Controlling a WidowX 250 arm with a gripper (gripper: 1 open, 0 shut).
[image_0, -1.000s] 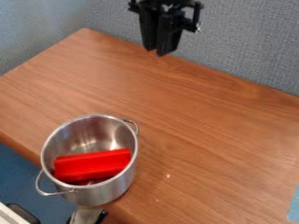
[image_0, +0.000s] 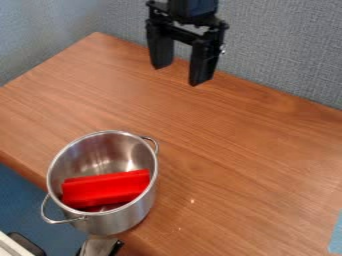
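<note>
My black gripper (image_0: 182, 62) hangs at the top centre of the camera view, above the back of the wooden table, its fingers spread open with nothing between them. A steel pot (image_0: 135, 213) with two loop handles stands at the table's lower left. A long red block (image_0: 106, 186) lies inside the pot, well away from the gripper.
The wooden table (image_0: 241, 160) is bare across its middle and right. A grey padded wall (image_0: 287, 55) runs along the back. Below the pot at the bottom left is a metal and white item (image_0: 14, 247), partly cut off.
The gripper's fingers have spread apart since a second ago. Over the last second the gripper has shifted a little down. The pot and red object have not moved.
</note>
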